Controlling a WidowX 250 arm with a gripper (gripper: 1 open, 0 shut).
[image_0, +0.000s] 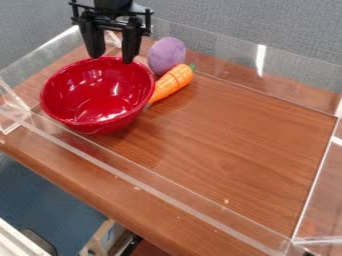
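Observation:
My black gripper (112, 50) hangs over the back rim of a glossy red bowl (96, 98) at the left of the wooden surface, its two fingers apart with nothing visible between them. Just right of the bowl lies an orange carrot (171, 83), and behind that sits a purple round vegetable (166, 55). The bowl is empty.
Clear plastic walls (251, 77) border the wooden surface (241, 160), whose middle and right are bare. A grey textured backdrop stands behind, and the floor shows at the lower left.

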